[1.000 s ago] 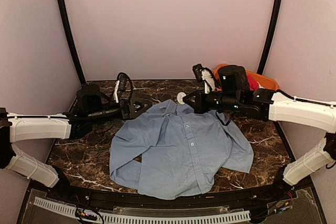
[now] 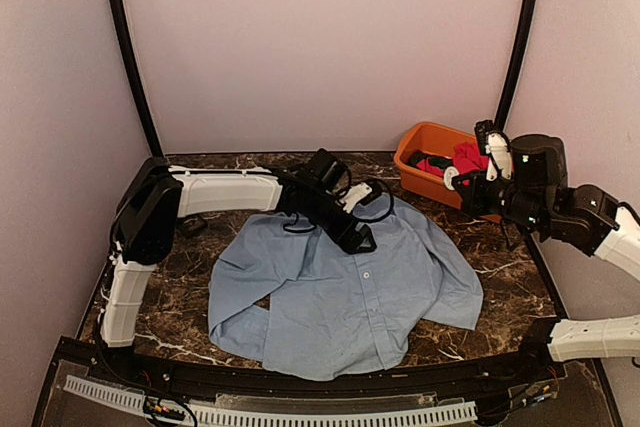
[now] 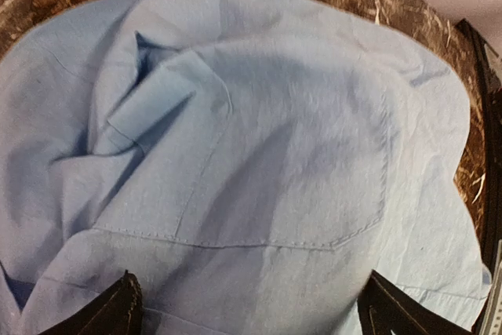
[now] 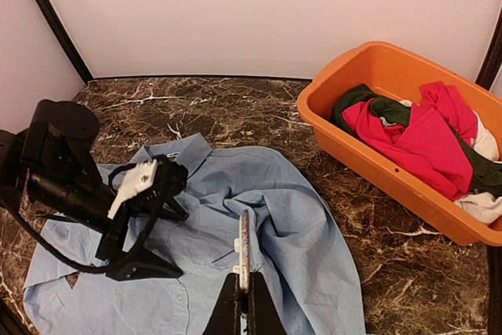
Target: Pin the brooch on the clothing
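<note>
The light-blue shirt (image 2: 330, 297) lies spread on the table, buttons down its front. In the top view my left gripper (image 2: 360, 240) is low over the shirt's upper part near the collar. Its fingers are wide apart in the left wrist view, with blue cloth (image 3: 251, 194) below and between the fingers; whether they touch it I cannot tell. A round white brooch (image 2: 452, 178) sits at the tip of my right gripper (image 2: 466, 185), raised at the right. In the right wrist view the brooch (image 4: 245, 245) appears edge-on, pinched between the fingertips.
An orange bin (image 4: 376, 154) with red, dark and white cloth stands at the back right, beneath the right arm in the top view. Bare dark marble tabletop (image 4: 235, 111) shows behind the shirt.
My left gripper has swung rightward and down, from beside the collar to over the shirt. The right gripper has drawn away to the right, carrying the brooch. The shirt looks unmoved.
</note>
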